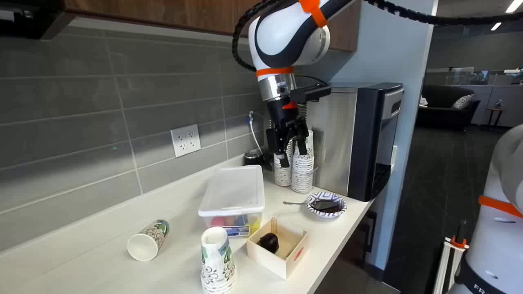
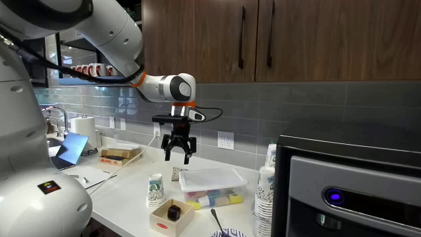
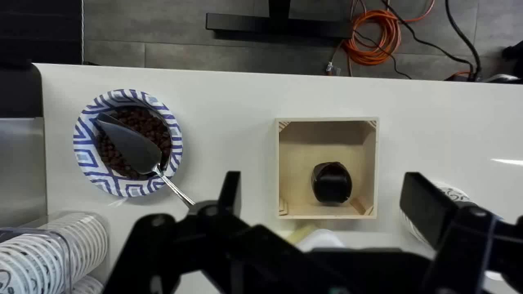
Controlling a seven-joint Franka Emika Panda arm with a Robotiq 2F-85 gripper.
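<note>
My gripper [image 2: 177,160] hangs above the counter, its fingers wide apart with nothing between them. In the wrist view one of its black fingers [image 3: 230,192] shows left of centre, the other at the right. Below lies an open square wooden box [image 3: 327,120] holding a dark, rounded object [image 3: 332,183]. A blue-and-white patterned bowl [image 3: 86,157] contains brown pellets [image 3: 142,122], with a metal server [image 3: 130,147] resting across it, its handle running over the rim. Beside the box stands a stack of paper cups [image 1: 217,264]; another paper cup [image 1: 148,240] lies on its side near the wall.
A lidded clear tub [image 1: 234,188] with colourful contents sits behind the box. Tall cup stacks [image 1: 302,171] stand near the steel dispenser [image 1: 333,142]. Bare counter [image 3: 225,122] separates bowl and box. A laptop [image 2: 71,150] is farther along.
</note>
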